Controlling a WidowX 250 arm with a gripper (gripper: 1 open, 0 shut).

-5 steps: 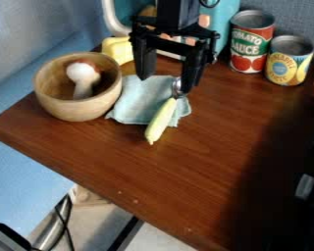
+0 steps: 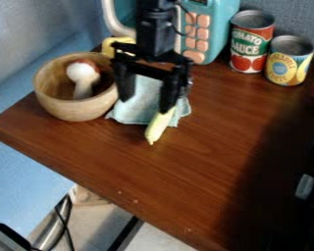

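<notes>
The black gripper hangs open over a pale blue cloth on the wooden table, its fingers pointing down. A pale yellow object, long and thin, lies on the cloth's front part, just below the gripper; its far end is partly hidden. A wooden bowl to the left holds a white object with a red-brown part.
A tomato sauce can and a yellow-labelled can stand at the back right. A teal toy and a yellow item are at the back. The table's front is clear.
The gripper has moved a little down and to the left, and its angle has shifted. The objects on the table look unmoved.
</notes>
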